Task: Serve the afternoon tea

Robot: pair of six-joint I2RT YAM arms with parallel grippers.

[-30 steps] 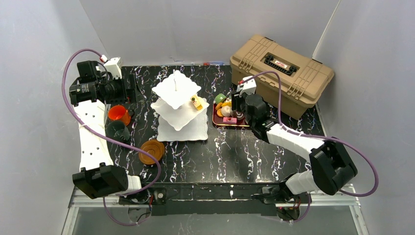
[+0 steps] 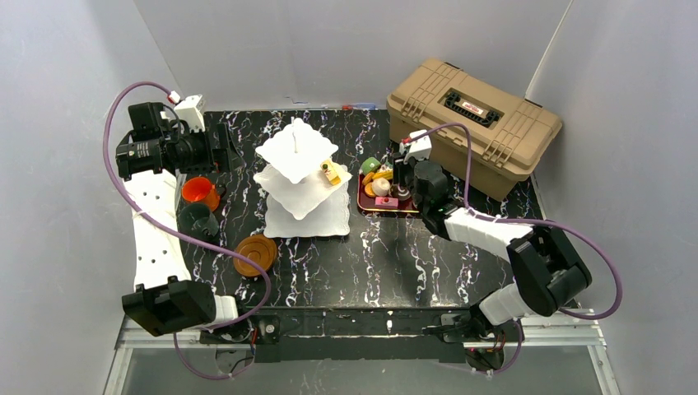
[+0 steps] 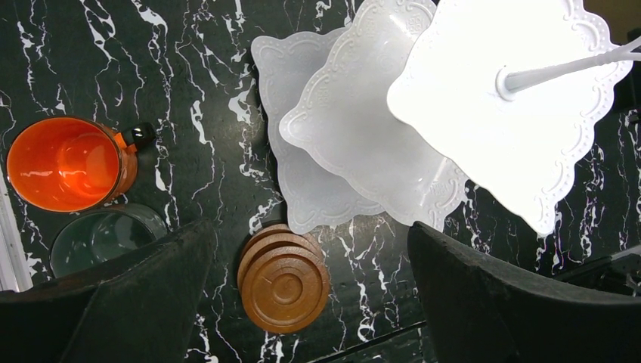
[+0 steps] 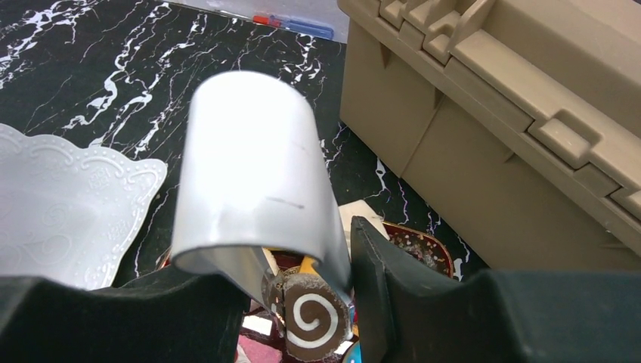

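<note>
A white tiered stand [image 2: 295, 152] with scalloped plates stands centrally, a yellow piece on its middle tier. To its right, a red tray [image 2: 366, 207] holds assorted toy pastries. My right gripper [image 2: 402, 174] is low over the tray; in its wrist view a chocolate swirl roll [image 4: 314, 321] shows between the fingers, partly behind a curved white piece [image 4: 253, 166]. Whether it grips the roll is unclear. My left gripper is open and empty above the left side, near an orange mug [image 3: 64, 162], a dark green cup [image 3: 102, 238] and stacked wooden coasters [image 3: 283, 291].
A large tan case [image 2: 469, 123] stands at the back right, close behind the right gripper. Grey walls surround the marble table [image 2: 387, 271], whose front middle is clear. A red-blue pen-like item [image 4: 295, 26] lies at the back edge.
My right arm and its hose have shifted slightly, the gripper staying over the tray. The left arm and the things on the table look unchanged.
</note>
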